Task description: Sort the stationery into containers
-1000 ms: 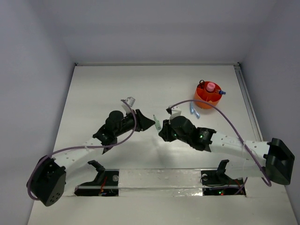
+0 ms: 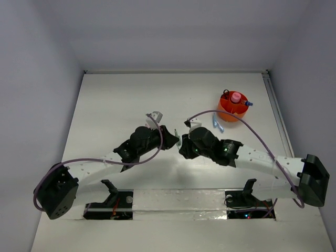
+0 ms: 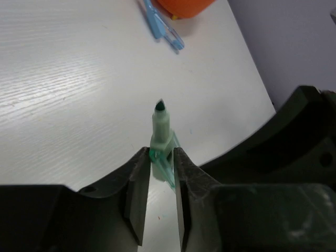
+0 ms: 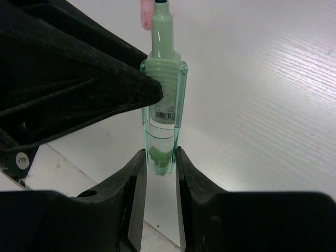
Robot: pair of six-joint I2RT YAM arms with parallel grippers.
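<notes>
A pale green pen-like bottle with a dark tip (image 3: 160, 126) stands upright between my two grippers at the middle of the top view (image 2: 177, 137). My left gripper (image 2: 173, 138) reaches it from the left; its fingertips are at the bottle's body in both wrist views. My right gripper (image 2: 182, 143) is at its lower end, the fingertips on either side of it in the right wrist view. Whether each is closed on it is hard to tell. An orange divided container (image 2: 231, 114) at the back right holds scissors, a pink item and a blue item.
A light blue item lies beside the container. A pink item (image 4: 146, 13) lies behind the grippers. The left and back of the white table are otherwise clear; walls surround it.
My left gripper has moved right, closer to the right one and onto the green bottle. The bottle and right gripper have shifted slightly right.
</notes>
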